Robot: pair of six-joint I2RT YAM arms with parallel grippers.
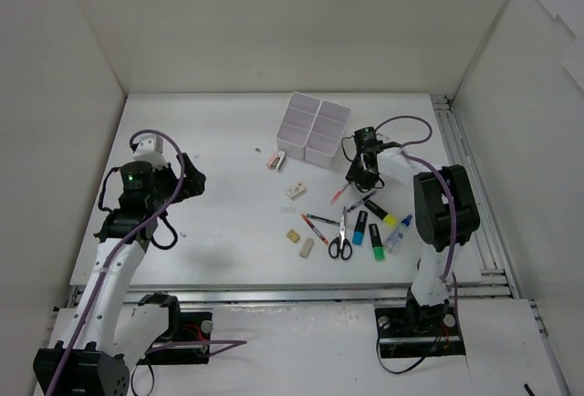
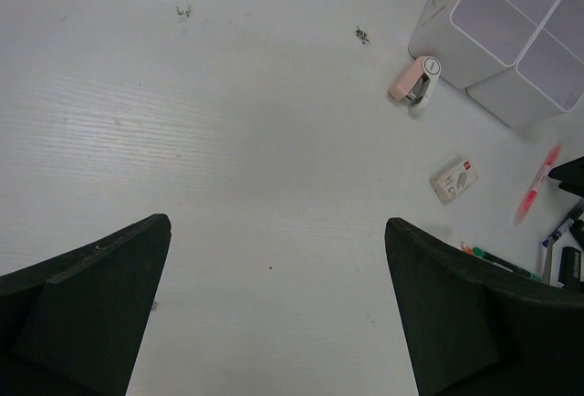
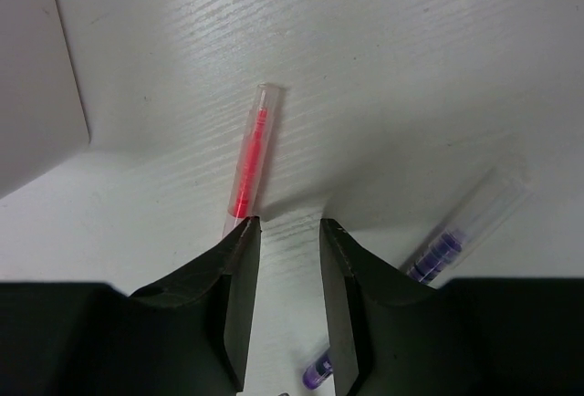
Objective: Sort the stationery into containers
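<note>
My right gripper is low over the table, part open, its fingertips just beside a pink pen (image 3: 252, 159); a clear-capped purple pen (image 3: 438, 255) lies to its right. My left gripper stands open and empty over the left of the table. A white divided container (image 1: 312, 127) sits at the back. Below it lie a stapler (image 2: 415, 81), a white eraser (image 2: 453, 179), scissors (image 1: 340, 247), markers (image 1: 377, 244), a clear bottle (image 1: 398, 234), an orange pen (image 1: 315, 230) and small blocks (image 1: 306, 248).
The left half of the table (image 1: 201, 232) is mostly clear. Walls (image 1: 301, 22) bound the workspace at the back and sides. The container's side (image 3: 36, 67) is close to the right gripper in its wrist view.
</note>
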